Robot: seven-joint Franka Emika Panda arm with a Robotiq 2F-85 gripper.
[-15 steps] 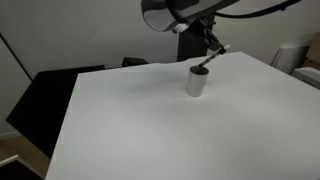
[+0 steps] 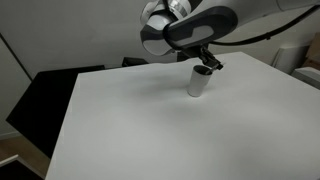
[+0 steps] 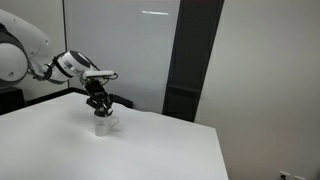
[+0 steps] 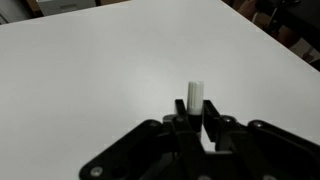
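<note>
A white mug stands upright on the table, its handle on the right in exterior view 2. Right over the mug's mouth is my gripper, pointing down. In the wrist view, a slim whitish stick, perhaps a pen, is pinched between the dark fingers. The lower part of the stick is hidden; seen from outside, it runs down toward the mug's opening. The mug itself cannot be made out in the wrist view.
The white table is bare around the mug, with wide free room to the left and front. Boxes sit by the right edge. A dark surface lies beyond the left edge.
My gripper has come down toward the mug, bringing the stick with it; less of the stick now shows above the rim. The mug has stayed in place.
</note>
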